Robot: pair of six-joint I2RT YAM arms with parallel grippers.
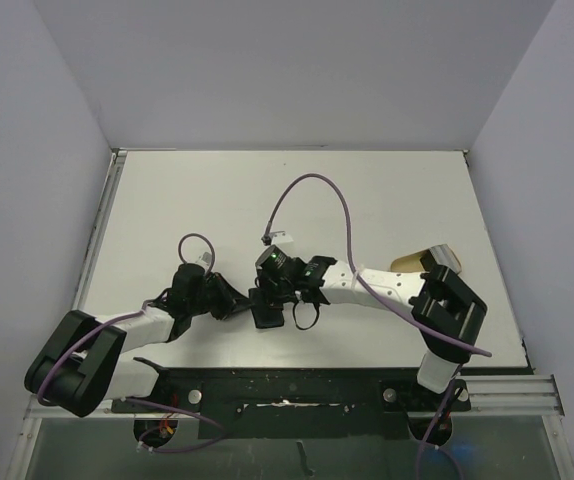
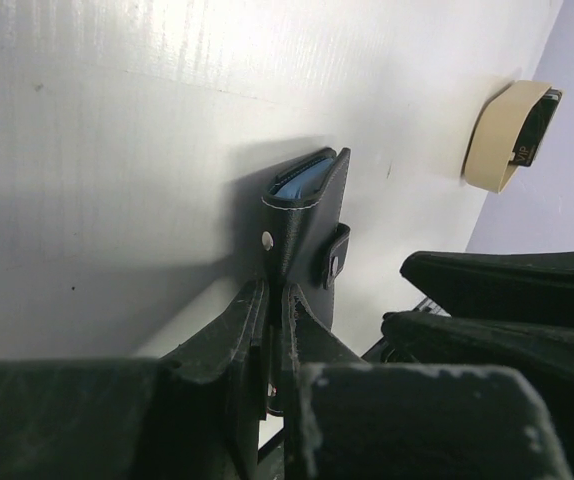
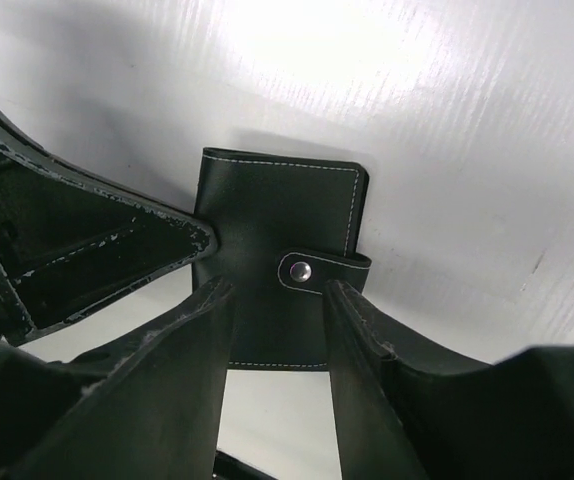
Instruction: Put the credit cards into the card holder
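Observation:
The black leather card holder has white stitching and a snap strap. In the left wrist view it stands slightly spread at its top, with a blue card edge showing inside. My left gripper is shut on one side of the card holder. Over the holder, my right gripper is open, its fingertips apart and nothing held between them. A cream box at the right side holds dark cards, one lettered VIP. From above, the right arm partly covers the holder.
The white table is bare across its back and left. Both grippers sit close together around the holder, so little room separates them. A purple cable loops above the right arm.

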